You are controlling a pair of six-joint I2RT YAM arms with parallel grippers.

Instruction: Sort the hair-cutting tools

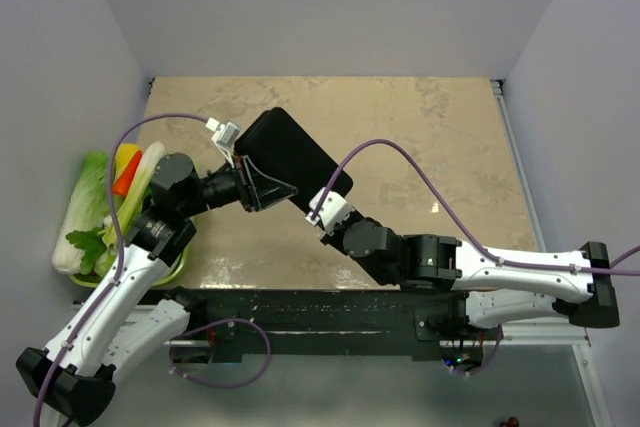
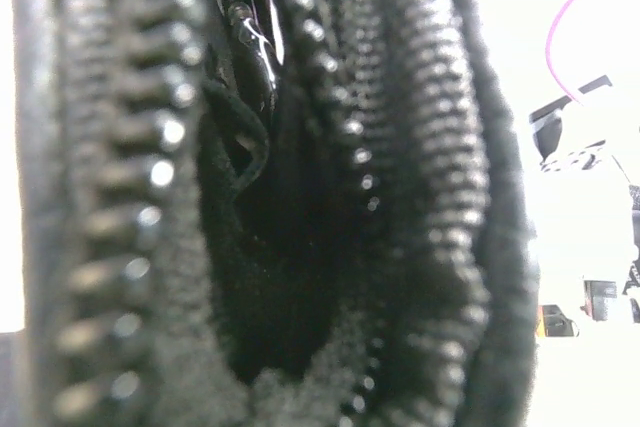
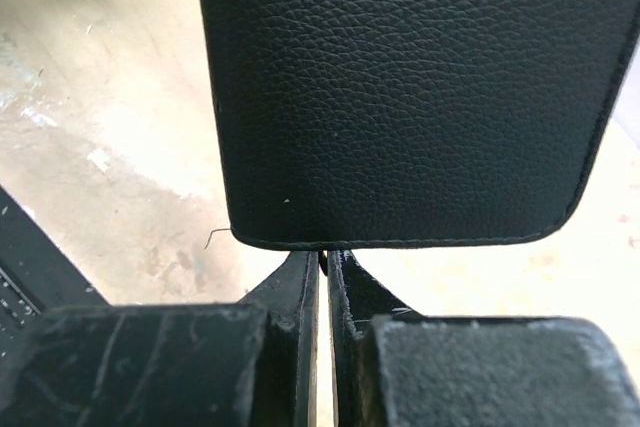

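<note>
A black leather case is held up over the table between my two grippers. My right gripper is shut on the case's lower edge, seen in the right wrist view. My left gripper is at the case's upper left part; its fingers are hard to make out. In the left wrist view the case's open zipper fills the frame close up, with a dark inside and some glossy black items that I cannot identify.
A green basket of vegetables sits at the table's left. The beige tabletop is otherwise clear, with grey walls around it.
</note>
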